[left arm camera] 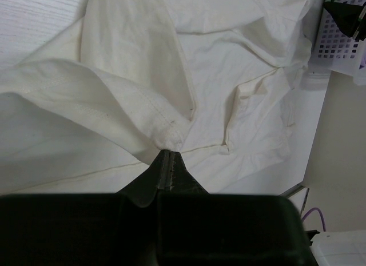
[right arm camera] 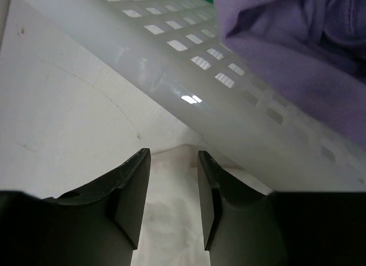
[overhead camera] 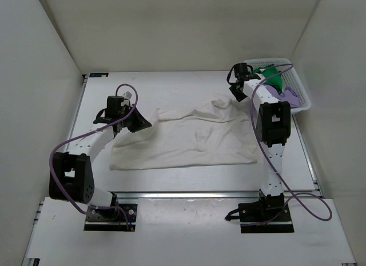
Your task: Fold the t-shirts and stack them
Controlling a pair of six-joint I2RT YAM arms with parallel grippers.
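A cream t-shirt [overhead camera: 177, 149] lies spread over the middle of the table, with creases along its far edge and a raised fold at its left end. On that fold, my left gripper [overhead camera: 148, 124] is shut; in the left wrist view, cloth of the shirt [left arm camera: 143, 54] runs down to the tips of the closed left gripper. My right gripper [overhead camera: 237, 92] hovers by the shirt's far right corner, beside the basket. Its fingers [right arm camera: 132, 191] stand apart in the right wrist view, and white cloth [right arm camera: 171, 220] shows beyond them, not gripped.
The white perforated basket [overhead camera: 302, 94] fills the far right corner, very close to my right gripper. Inside are a green cloth [overhead camera: 275, 83] and a purple cloth [overhead camera: 289, 96]. Bare table [overhead camera: 189, 183] runs along the near side of the shirt.
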